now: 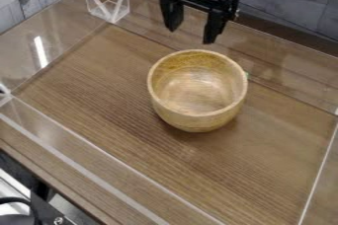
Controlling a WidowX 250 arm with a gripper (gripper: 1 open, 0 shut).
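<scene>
My gripper is a black mechanism at the top middle, hanging above the table behind a large pale yellow bowl, with its fingers open and apart. The bowl stands empty at the middle of the wooden table, below and in front of the gripper.
A clear wire or plastic holder stands at the back left near the table's edge. The wooden table is bare on the left, the right and the front. A dark cable lies at the bottom left, off the table.
</scene>
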